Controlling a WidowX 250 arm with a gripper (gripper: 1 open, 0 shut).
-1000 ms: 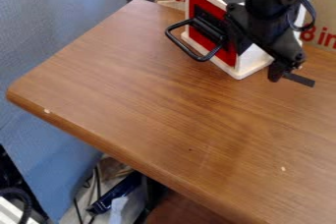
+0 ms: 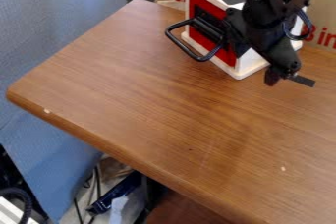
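A white appliance with a red front (image 2: 210,39) and a dark top stands at the back of the wooden table (image 2: 157,120). A black tubular handle (image 2: 180,44) sticks out from the red front. My black gripper (image 2: 276,74) hangs at the appliance's right front, low over the table, partly covering the appliance. Whether it is open or shut, and whether anything is between its fingers, is too dark and small to tell.
A cardboard box (image 2: 323,33) stands behind at the right. The left and front of the tabletop are clear. A blue padded surface and some cables lie beyond the table's left edge.
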